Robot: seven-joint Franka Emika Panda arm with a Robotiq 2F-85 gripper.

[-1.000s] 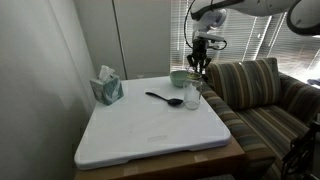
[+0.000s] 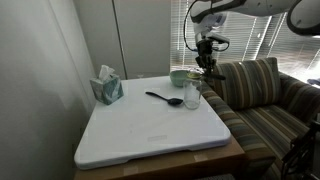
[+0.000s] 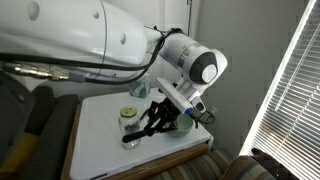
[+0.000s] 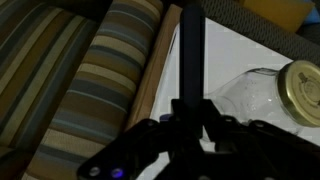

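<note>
A long black object [image 4: 193, 55] juts out from my gripper, which is shut on it. In exterior view 1 the gripper [image 2: 206, 64] hangs above the far right part of the white tabletop, beside the clear jar. In exterior view 2 the black object [image 3: 136, 136] slants down from the gripper [image 3: 158, 122], in front of the jar. The clear jar [image 2: 192, 97] stands upright on the tabletop; its gold lid [image 4: 302, 91] shows in the wrist view. A black spoon-like utensil [image 2: 165, 98] lies left of the jar.
A green bowl [image 2: 180, 77] sits behind the jar. The tissue box [image 2: 106, 87] is at the left edge of the white tabletop [image 2: 140, 130], whose front part is clear. A striped couch [image 2: 255, 90] borders the right side.
My gripper has shifted slightly right in exterior view 1, and the dark object under it now shows more clearly. The jar, bowl and utensil stay where they were.
</note>
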